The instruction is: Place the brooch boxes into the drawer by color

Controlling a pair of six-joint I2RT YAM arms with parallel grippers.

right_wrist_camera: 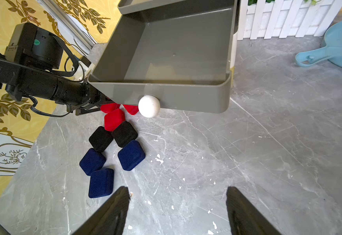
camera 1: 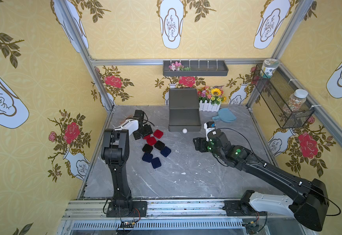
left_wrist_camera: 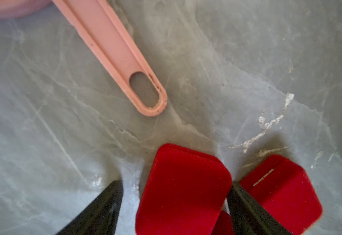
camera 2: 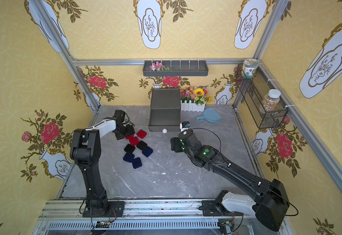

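Three red brooch boxes lie close together near my left gripper (camera 1: 144, 134). In the left wrist view its fingers stand around one red box (left_wrist_camera: 184, 192): a gap shows at the left finger (left_wrist_camera: 106, 211), while the right finger reaches the box's edge. A second red box (left_wrist_camera: 286, 193) lies just right of that finger, and a third is mostly hidden. Two black boxes (camera 1: 147, 148) and three dark blue boxes (camera 1: 156, 162) lie toward the front. The grey drawer (right_wrist_camera: 186, 96) is pulled out and looks empty. My right gripper is open and empty, over bare table.
A pink handle (left_wrist_camera: 112, 51) lies beyond the red boxes. The drawer's white knob (right_wrist_camera: 149, 106) sticks out in front. At the back right are a flower planter (camera 1: 209, 105) and a blue scoop (camera 1: 225, 114). The table's front middle is clear.
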